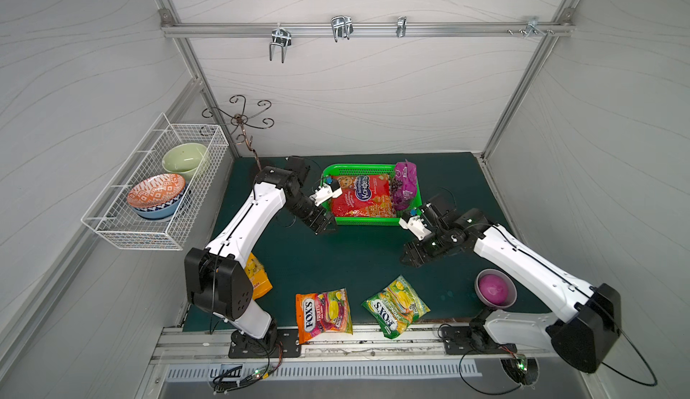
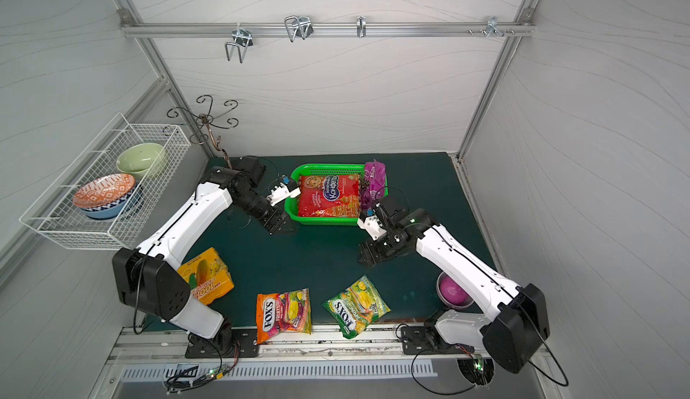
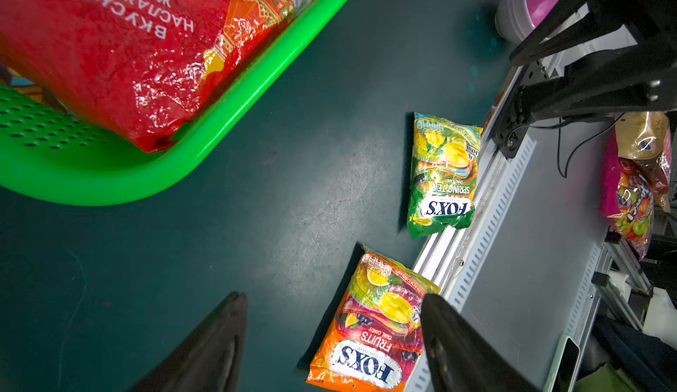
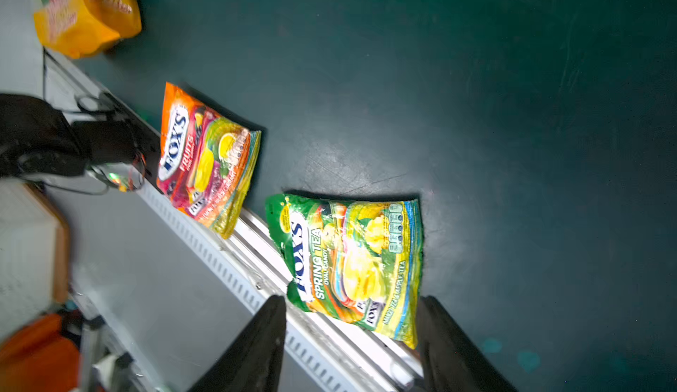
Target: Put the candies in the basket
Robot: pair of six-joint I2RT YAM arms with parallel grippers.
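A green basket [image 1: 366,221] at the back of the table holds a red candy bag [image 1: 361,196] and a purple bag [image 1: 404,185]. Along the front edge lie an orange FOX'S bag [image 1: 323,315] and a green FOX'S bag [image 1: 396,307], apart from each other. A yellow bag [image 2: 207,275] rests at the left, partly behind the left arm. My left gripper [image 1: 327,226] hangs open by the basket's front left corner, nothing between its fingers. My right gripper [image 1: 411,256], also open and empty, is over the table between the basket and the green FOX'S bag.
Nested bowls with a pink inside [image 1: 494,288] stand at the right front, near the right arm's base. A white wire rack [image 1: 136,239] with bowls hangs on the left wall. A metal scroll stand [image 1: 248,140] is at the back left. Mid-table is clear.
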